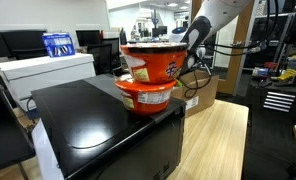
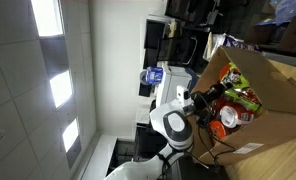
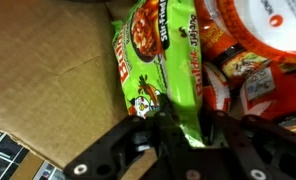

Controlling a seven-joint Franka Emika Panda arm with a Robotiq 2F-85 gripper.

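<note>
In the wrist view a green noodle packet (image 3: 173, 60) runs up from between the dark fingers of my gripper. The fingers look apart, and I cannot tell whether they press on the packet. Beside it are red-and-orange packages (image 3: 228, 60) and a round white-and-red container (image 3: 278, 20). In exterior view 2 my gripper (image 2: 197, 105) is at the open cardboard box (image 2: 278, 95), close to its colourful packets (image 2: 240, 92). The fingertips are too small to make out there. Exterior view 1 shows the arm (image 1: 200, 30) over the box (image 1: 199, 96).
Two red bowls (image 1: 148, 95) are stacked on a black cabinet (image 1: 83, 115) near the camera in exterior view 1. A blue-and-white box (image 1: 58, 45) stands behind them. Bare wooden tabletop (image 1: 213, 140) lies in front of the cardboard box.
</note>
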